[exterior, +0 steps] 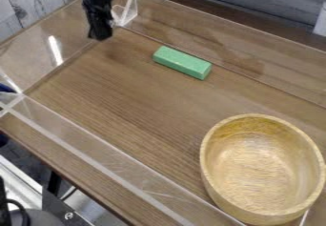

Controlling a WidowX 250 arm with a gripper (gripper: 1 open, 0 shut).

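Observation:
My gripper (pixel 98 28), black, is at the far upper left of the wooden table, beside a clear plastic piece at the table's back corner. Its fingertips are small and dark, and whether they are apart or together is hard to make out. A green block (pixel 182 63) lies to the right of it, nearer the middle. A round light-wood bowl (pixel 261 177) stands at the front right.
Clear panels (pixel 76 144) run along the table's left and front edges. The middle of the wooden tabletop (pixel 140 106) is bare, as is the back right.

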